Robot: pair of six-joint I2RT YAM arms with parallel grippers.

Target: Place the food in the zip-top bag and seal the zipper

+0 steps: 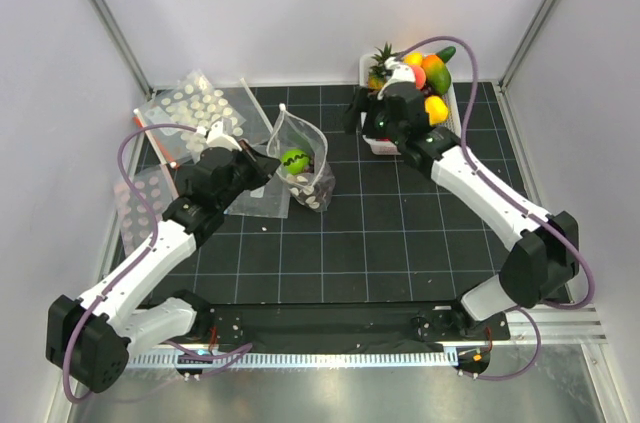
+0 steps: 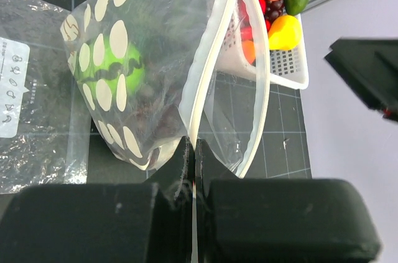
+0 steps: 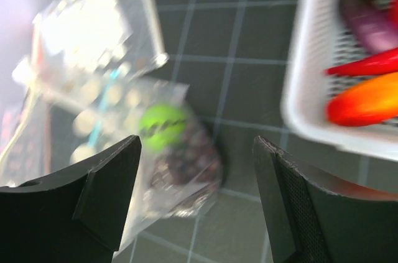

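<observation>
A clear dotted zip top bag hangs upright with its mouth spread, a green striped ball-like food inside it and darker food below. My left gripper is shut on the edge of the bag's rim, the zipper strip running up from the fingertips. The right gripper stands part open with nothing between its fingers, beside the front left corner of the food basket. In the top view its fingers are blurred.
The white basket holds a yellow pepper, a pineapple, a red chilli and several other foods. More flat dotted bags lie at the back left. The front of the dark tiled table is clear.
</observation>
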